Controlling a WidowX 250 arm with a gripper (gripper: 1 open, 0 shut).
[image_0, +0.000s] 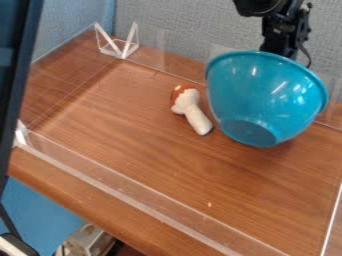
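A large turquoise bowl (265, 100) is at the right of the wooden table, tilted with its rim raised toward the back. Behind it, at the top, is my black gripper (283, 40); its fingertips are mostly hidden by the bowl, so I cannot see what is between them. A white mushroom-shaped toy with a white-spotted reddish-brown cap (190, 108) lies just left of the bowl.
A clear plastic corner piece stands at the back left near the grey wall. Clear low walls edge the table (134, 160). The middle and front of the tabletop are clear.
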